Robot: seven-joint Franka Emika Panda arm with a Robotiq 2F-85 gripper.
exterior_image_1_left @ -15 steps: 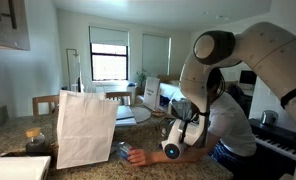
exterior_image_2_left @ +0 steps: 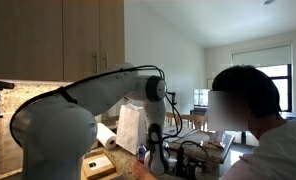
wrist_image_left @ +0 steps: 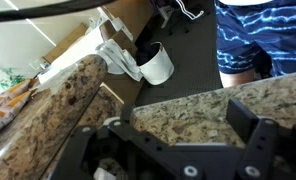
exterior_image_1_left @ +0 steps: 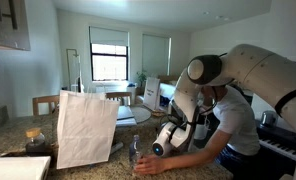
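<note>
In exterior view 1 a clear bottle (exterior_image_1_left: 135, 150) stands upright on the granite counter, with a person's hand (exterior_image_1_left: 148, 164) at its base. My gripper is open in the wrist view, its dark fingers apart and only speckled counter showing between them. The bottle is not visible in that view. Exterior view 1 has the white wrist of my arm just right of the bottle, low over the counter; its fingertips are too small to make out there. The bottle (exterior_image_2_left: 141, 153) also shows in exterior view 2, beside my arm.
A tall white paper bag (exterior_image_1_left: 85, 130) stands left of the bottle. Farther left are a jar (exterior_image_1_left: 35, 142) and a white-topped tray (exterior_image_1_left: 18, 169). The person (exterior_image_1_left: 231, 125) leans in from the right, their forearm across the counter near my arm. Past the counter edge, a white bin (wrist_image_left: 155, 64) stands below.
The bottle was tilted near the hand a second ago; now it is upright and slightly to the right. The person has leaned lower, and my arm's wrist has shifted left toward the bottle.
</note>
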